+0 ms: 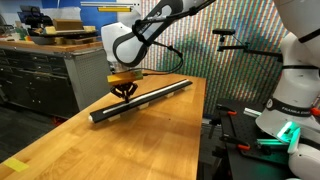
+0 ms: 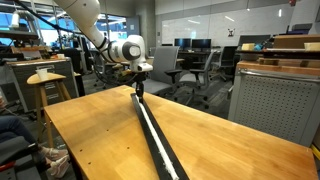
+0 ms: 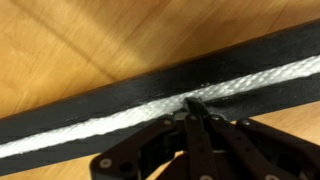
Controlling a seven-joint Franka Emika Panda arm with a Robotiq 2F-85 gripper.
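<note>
A long black channel [image 1: 150,101] lies across the wooden table, with a white braided cord [image 3: 62,133] running along its length. In the wrist view, my black gripper points down at the cord, its fingertips together at the cord's lower edge. The fingers are shut, and nothing clearly shows between them; whether the tips touch the cord, I cannot tell. From the side, the gripper [image 1: 125,96] stands low over the left part of the channel. Exterior view 2 shows the gripper [image 2: 139,96] near the channel's far end, with the cord [image 2: 157,138] stretching toward the camera.
Bare wooden table [image 1: 130,150] lies on both sides of the channel. My own arm's white base [image 1: 295,100] stands at the right edge, clear of the channel. A yellow patch [image 1: 14,164] marks the table's near left.
</note>
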